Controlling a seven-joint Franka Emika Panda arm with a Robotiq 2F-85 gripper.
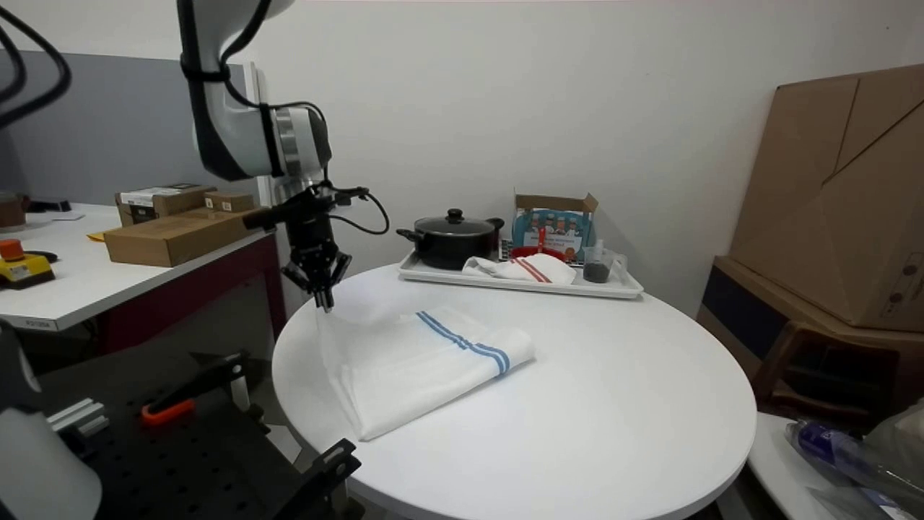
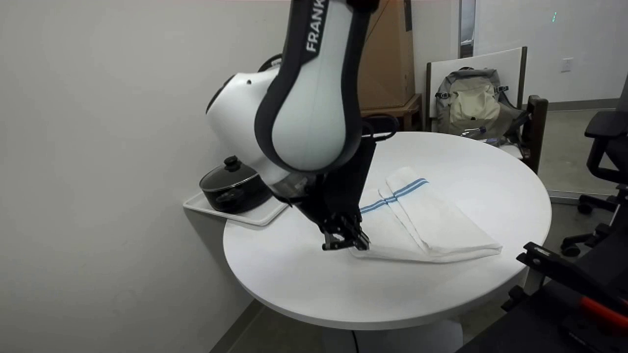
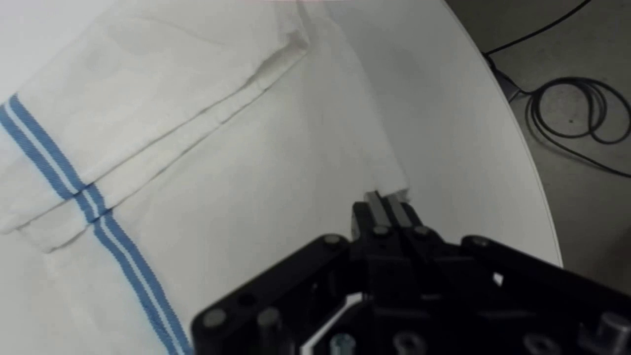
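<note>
A white towel [image 1: 424, 368] with blue stripes lies folded on the round white table [image 1: 606, 407]. One of its corners rises to my gripper [image 1: 325, 305], above the table's left part. In the wrist view the fingers [image 3: 376, 208] are closed together, and the towel's edge [image 3: 387, 171] ends right at their tips. My gripper is shut on that corner, a thin bit of cloth. The folded layers and stripes of the towel [image 2: 447, 229] lie flat to the right of the gripper [image 2: 363, 242] in exterior view 2.
At the table's back a white tray [image 1: 520, 283] holds a black lidded pot [image 1: 452, 240], a red-striped cloth [image 1: 528, 269] and a small bottle [image 1: 597, 263]. The table's right half is bare. At the back of the tray stands an open box [image 1: 554, 225].
</note>
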